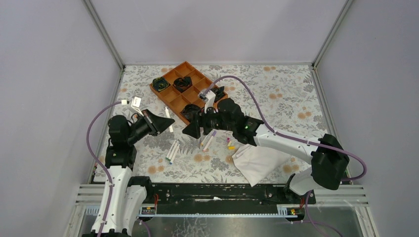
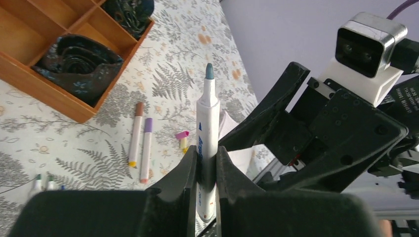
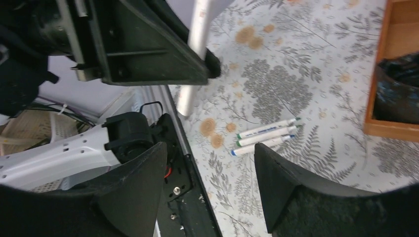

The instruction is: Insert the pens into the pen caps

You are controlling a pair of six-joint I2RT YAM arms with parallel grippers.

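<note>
My left gripper is shut on a white marker pen (image 2: pixel 207 113), whose bare teal tip sticks up from the fingers. No cap covers that tip. From above, the pen (image 1: pixel 169 120) is held over the table, left of my right gripper (image 1: pixel 191 132). That right gripper stands open; between its fingers there is only empty space in the right wrist view. White pens with green and blue ends (image 3: pixel 267 136) lie side by side on the table. Another pair, a brown-ended pen (image 2: pixel 136 134) and a purple-ended pen (image 2: pixel 146 150), rests nearer the box.
A wooden compartment box (image 1: pixel 195 74) holding dark crumpled items stands at the back. Small pink and yellow pieces (image 1: pixel 230 143) lie beside a white cloth (image 1: pixel 259 163). The right side of the table is largely clear.
</note>
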